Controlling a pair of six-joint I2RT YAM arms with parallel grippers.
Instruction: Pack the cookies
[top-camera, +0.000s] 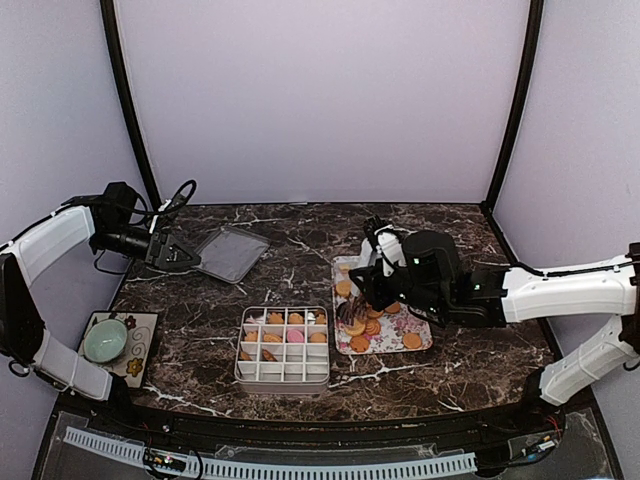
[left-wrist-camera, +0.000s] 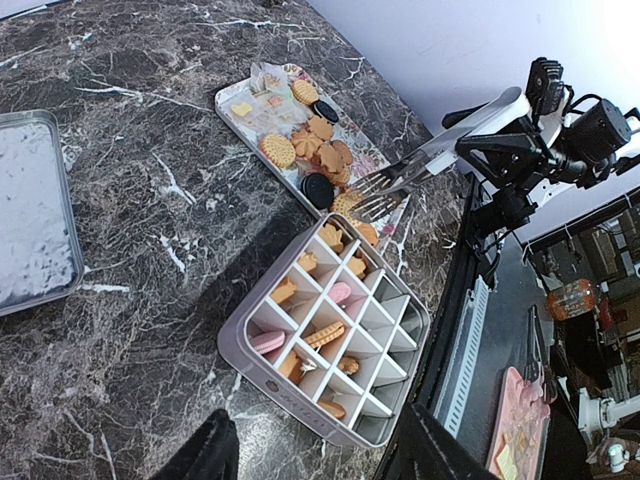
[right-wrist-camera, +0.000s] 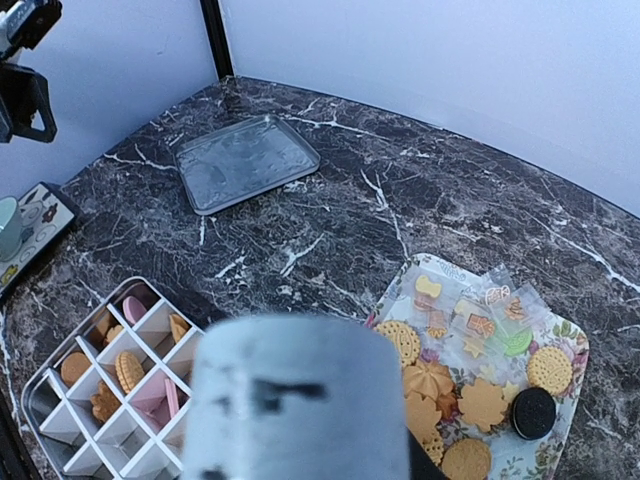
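Note:
A grey box (top-camera: 283, 376) with white dividers stands at the front centre, cookies lying in several compartments and others bare. Right of it is a floral tray (top-camera: 384, 344) of loose cookies, among them a black sandwich cookie (right-wrist-camera: 533, 412). Over this tray's left side hangs my right gripper (top-camera: 352, 308). Its slender, fork-like fingers (left-wrist-camera: 380, 207) are apart, close above the cookies near the box's corner. A pale blurred part hides its tips in the right wrist view. My left gripper is open and empty, well away at the far left of the table.
An empty clear tray (top-camera: 233, 255) lies at the back left. At the front left, a green bowl (top-camera: 105, 341) sits on a patterned tray (top-camera: 140, 354). Small clear packets (right-wrist-camera: 482, 315) lie on the floral tray. Bare marble separates the box from the back wall.

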